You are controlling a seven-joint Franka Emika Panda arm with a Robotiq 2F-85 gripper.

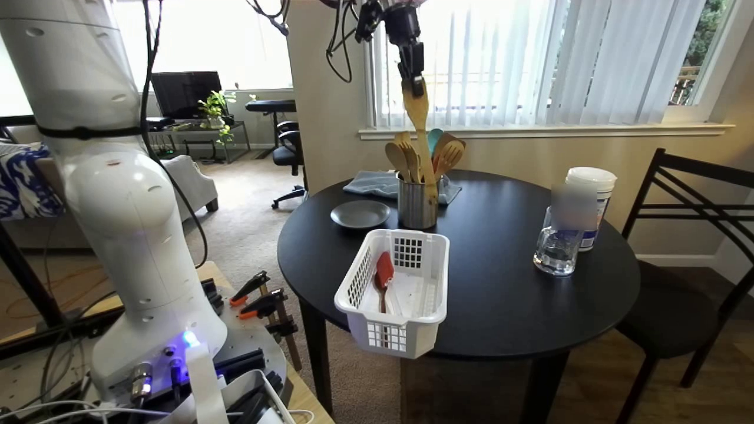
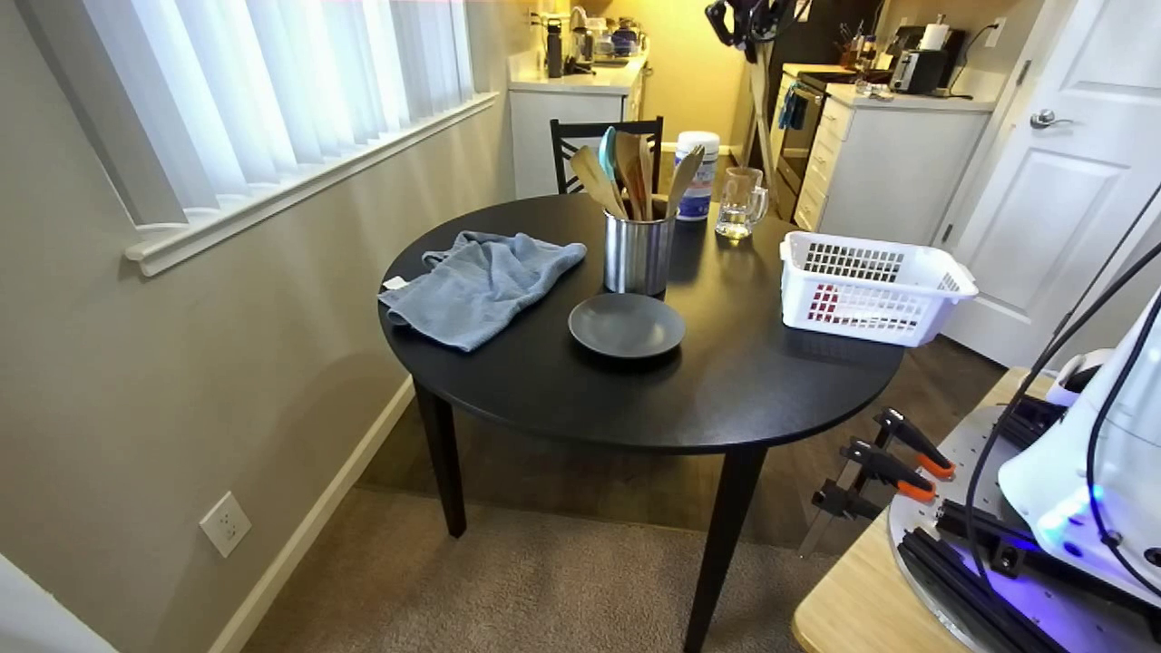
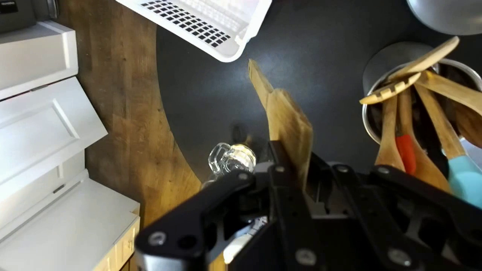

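Note:
My gripper is shut on a wooden spatula, gripped by its broad head with the long handle hanging down. In exterior view 1 the handle passes in front of the metal utensil holder. From the wrist camera, the spatula rises between the fingers, the holder stands to the right, and the white basket lies at upper left. Exterior view 2 has the gripper at its top edge, high above the table. The basket holds a red-headed utensil and a brown spoon.
Several wooden utensils and a teal one stand in the holder. A dark plate, a blue-grey cloth, a glass mug and a white tub are on the round black table. Its middle is clear.

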